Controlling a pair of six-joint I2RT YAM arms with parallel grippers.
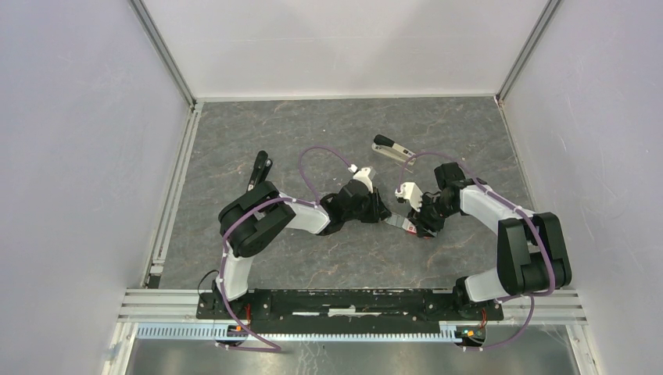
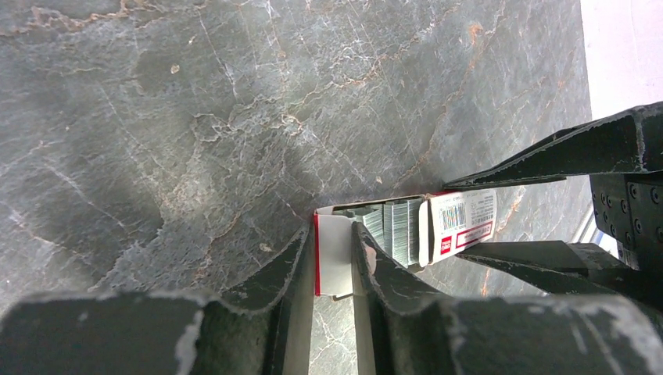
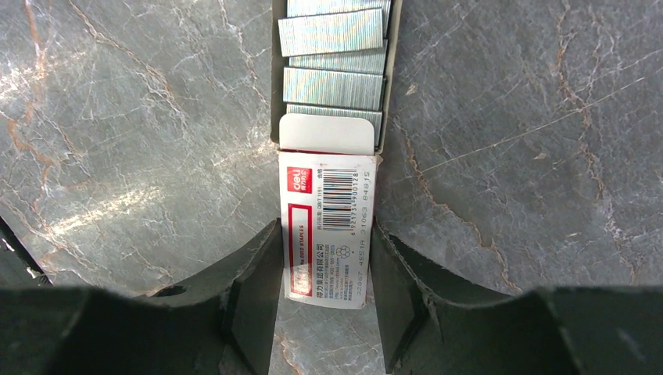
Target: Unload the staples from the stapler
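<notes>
A staple box (image 2: 469,215) lies on the grey table, its tray pulled out and rows of staples (image 3: 332,86) showing inside. My right gripper is shut on the labelled end, one finger (image 2: 508,176) along each long side. At the other end, the fingers of my left gripper stand apart around the white end panel (image 2: 336,242); whether they press on it is not clear. A stapler-like tool (image 1: 393,148) with a black handle and pale body lies behind the grippers in the top view.
Another dark, stapler-like object (image 1: 259,169) lies at the left, just beyond the left arm. Bare table stretches in front of the grippers and across the back. Pale walls (image 1: 344,47) close off the back and sides.
</notes>
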